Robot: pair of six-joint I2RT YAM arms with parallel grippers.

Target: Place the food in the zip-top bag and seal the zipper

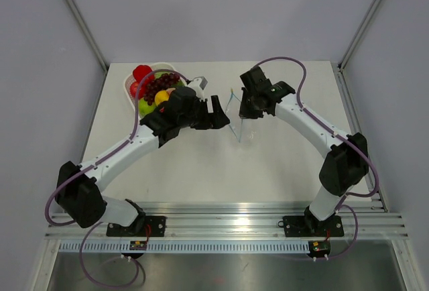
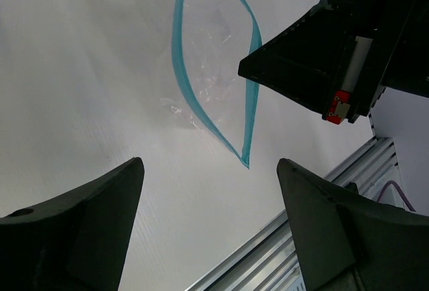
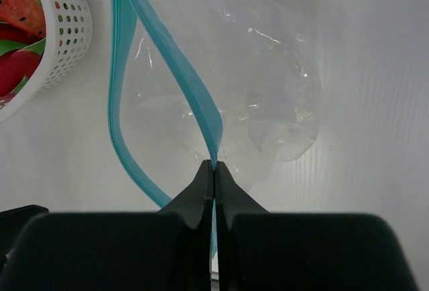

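Observation:
The clear zip top bag (image 2: 208,49) with a teal zipper stands open near the table's middle, its zipper edge pinched in my shut right gripper. My left gripper is open, facing the bag from the left with nothing between its fingers; the bag's lower zipper corner lies just ahead of its fingertips in the left wrist view. The food (image 1: 157,90), including red peppers, grapes and yellow and green pieces, sits in a white basket at the back left, partly hidden by the left arm.
The white basket (image 3: 70,43) is behind the bag on the left. The table (image 1: 194,177) is bare toward the front. Metal rails edge the front and sides.

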